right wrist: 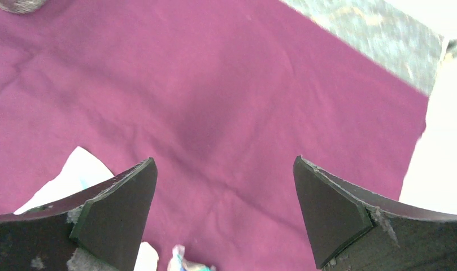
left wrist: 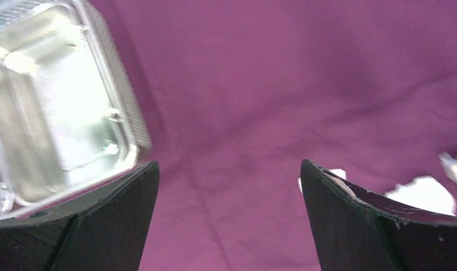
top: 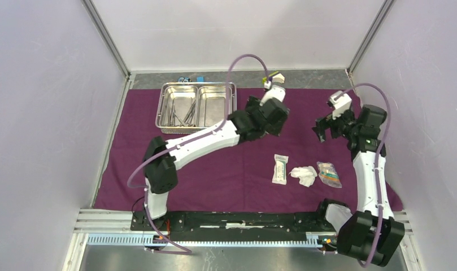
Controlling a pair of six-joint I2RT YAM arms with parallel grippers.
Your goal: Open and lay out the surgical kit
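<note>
A steel tray (top: 214,127) with two compartments, instruments in the left one, sits at the back left of the purple cloth (top: 130,164); its edge also shows in the left wrist view (left wrist: 124,113). My left gripper hovers open to the right of it, above the cloth. My right gripper is open and empty over the right side. Toward the front right lie a white packet (top: 280,169), crumpled white material (top: 303,175) and a clear bag with coloured contents (top: 330,174).
Small blue items (top: 200,79) and a yellow-and-white object (top: 278,78) lie on the grey strip behind the cloth. The front left and centre of the cloth are clear; walls border both sides.
</note>
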